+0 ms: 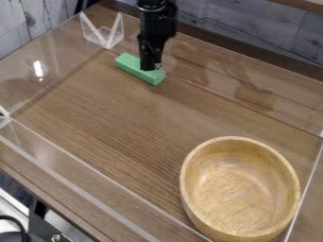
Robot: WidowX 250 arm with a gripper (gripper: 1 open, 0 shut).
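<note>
My black gripper (149, 62) reaches down from the top of the view onto a green block (134, 70), which lies on the wooden table (127, 128) in the upper left area. The fingertips are at the block's right part; whether they are open or shut on it is too small to tell.
A clear plastic holder (101, 31) stands at the back left, left of the arm. A large round wooden bowl (240, 184) sits at the front right. The middle and left of the table are otherwise clear, with the table's edge at the lower left.
</note>
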